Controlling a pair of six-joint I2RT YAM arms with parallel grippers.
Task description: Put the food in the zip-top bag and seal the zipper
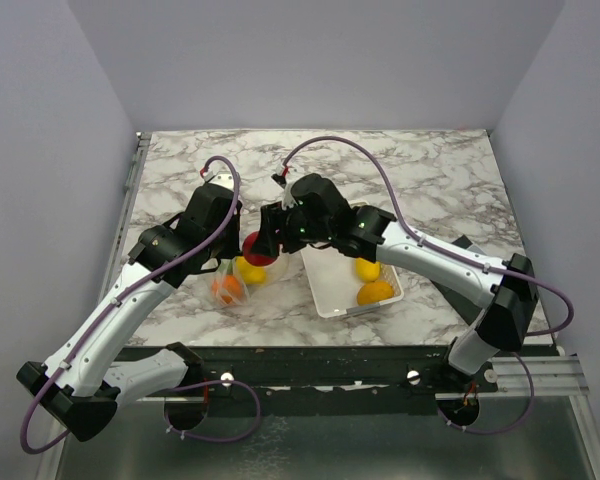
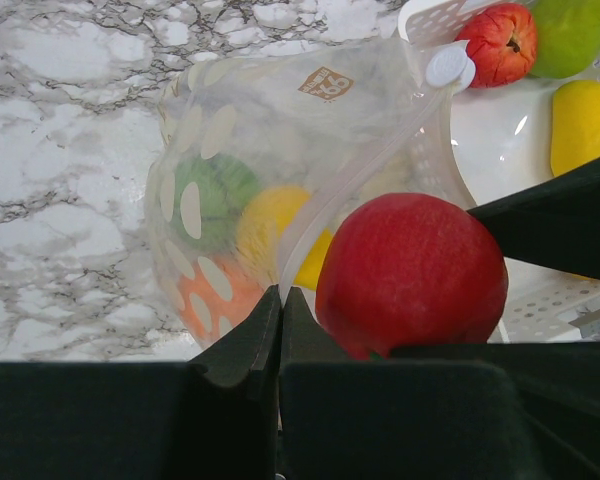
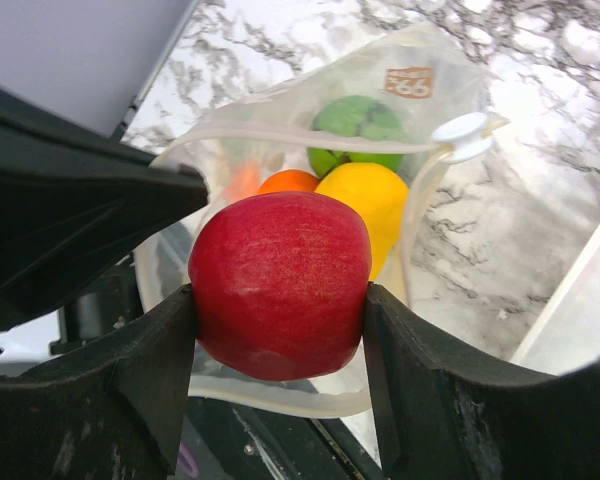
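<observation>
A clear zip top bag [image 2: 250, 110] lies with its mouth spread, a green item [image 2: 215, 200], a yellow one [image 2: 270, 225] and an orange one [image 2: 215, 290] inside. My left gripper is shut on the bag's rim. In the right wrist view, a large red fruit [image 3: 280, 285] is clamped between the fingers of my right gripper. It hangs over the bag's open mouth, whose rim shows around it; how far down it sits I cannot tell. From above, the red fruit [image 1: 258, 250] appears just right of the left gripper.
Right of the bag stands a white basket [image 1: 330, 290] holding a yellow item [image 1: 367, 269], an orange-yellow one [image 1: 375, 292], and, in the left wrist view, a red one [image 2: 500, 45] and a green one [image 2: 570, 35]. Bare marble [image 1: 430, 170] lies at the back right.
</observation>
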